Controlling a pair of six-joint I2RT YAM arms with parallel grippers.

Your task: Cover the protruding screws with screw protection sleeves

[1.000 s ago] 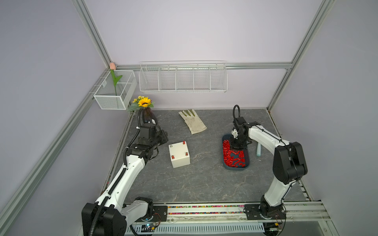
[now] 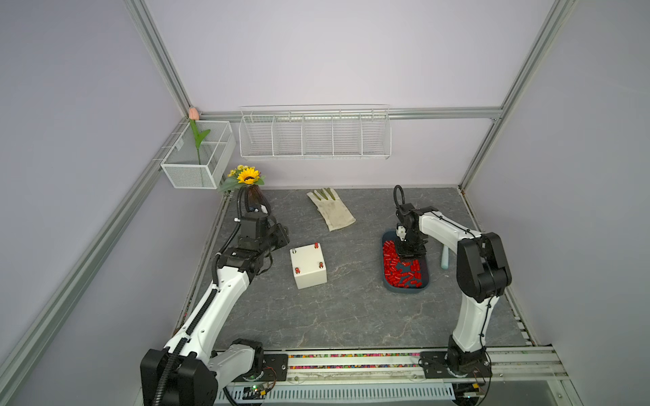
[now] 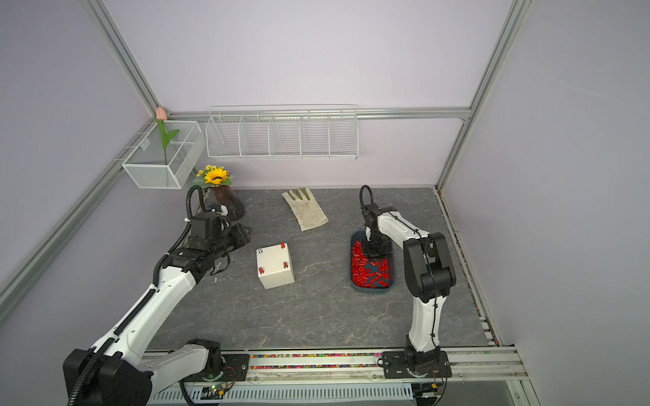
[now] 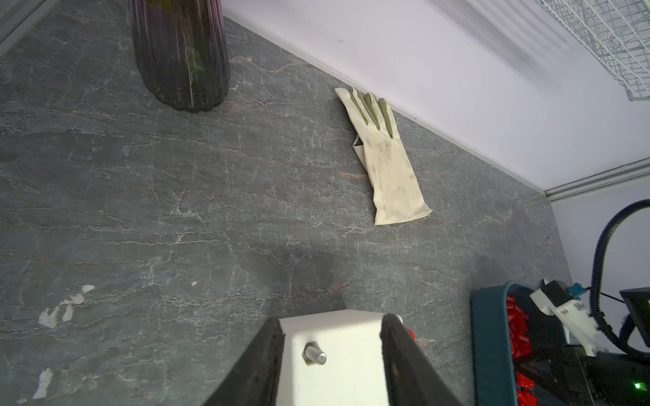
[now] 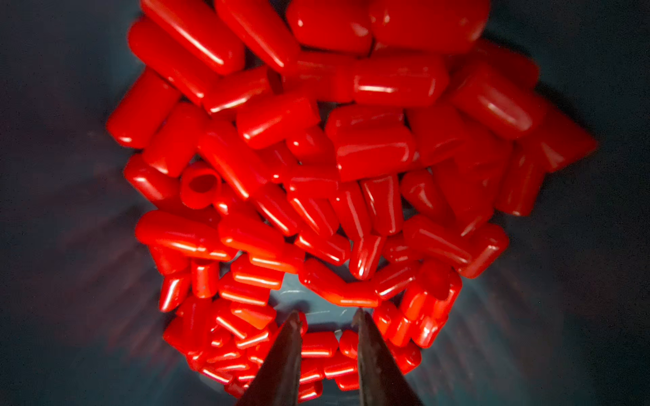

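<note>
A white box (image 2: 308, 262) stands left of the table's middle, red sleeves on three of its screws. Its back-left screw (image 4: 315, 354) is bare metal. My left gripper is held open above the table near the box; that screw shows in the gap between its fingers in the left wrist view. Over at the right, my right gripper reaches down into the blue bin (image 2: 426, 278), which holds many loose red sleeves (image 5: 375, 152). Its fingers are parted, and I see no sleeve gripped between them; a few lie just beyond the tips.
A beige glove (image 2: 332, 211) lies flat at the back of the table. The vase with sunflowers (image 3: 226, 201) stands behind my left arm. Right of the bin lies a pale rod-like object (image 2: 445, 257). Between box and bin the table is bare.
My right arm has shifted slightly leftward, its elbow moving left while the gripper stays inside the bin. The left arm and the box look unmoved.
</note>
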